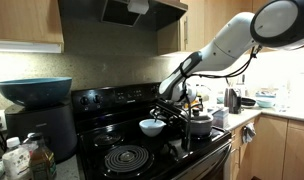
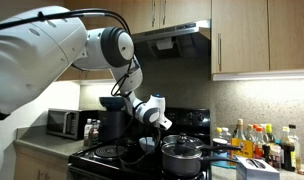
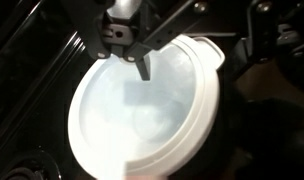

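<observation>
A white bowl (image 1: 152,127) sits at the back of the black stovetop, left of a dark pot. The wrist view shows this bowl (image 3: 142,110) from above, with an empty pale inside and a small loop handle on its upper right rim. My gripper (image 1: 172,108) hangs close to the bowl's right side. Dark finger parts (image 3: 143,66) reach over the upper part of the bowl in the wrist view, and no object shows held there. How far apart the fingertips stand is not clear. The bowl (image 2: 147,144) is partly hidden by the pot in exterior view 2.
A lidded pot (image 1: 200,125) stands right of the bowl; the same pot (image 2: 181,158) stands at the stove's front in exterior view 2. Bottles (image 2: 262,140) crowd the right counter. A blue bowl (image 1: 37,91) tops a dark appliance at left. The front left burner (image 1: 127,158) is clear.
</observation>
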